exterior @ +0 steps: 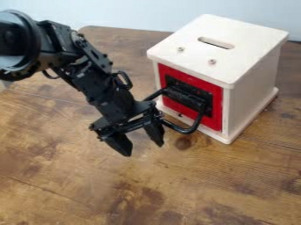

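My black gripper (pixel 139 141) hangs over the table at left of centre, fingers angled down and apart, with nothing seen between them. Right of it stands a pale wooden box (pixel 247 79) with a slot on top and a red front panel (pixel 174 105). A black latch unit (pixel 191 95) sits on that panel, with a bent black bar (pixel 192 124) curving down from it toward the gripper; whether bar and gripper touch is unclear.
The wooden table (pixel 188 189) is clear in front and to the left. A white wall or surface is behind it at the top.
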